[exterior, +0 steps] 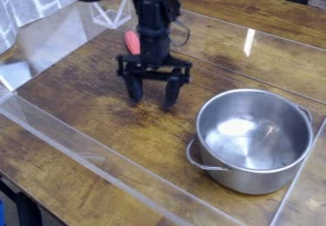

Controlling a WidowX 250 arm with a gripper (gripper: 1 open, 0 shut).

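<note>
My black gripper [152, 89] hangs over the upper middle of the wooden table [90, 125], its two fingers spread apart and open, with nothing visible between them. Behind it, at the upper left of the arm, a red object [130, 40] is partly hidden; I cannot tell what it is. A large steel pot [253, 134] with side handles stands on the right.
Clear plastic edging runs along the table's left and lower sides. The wood left of and below the gripper is bare, as is the area at the back right.
</note>
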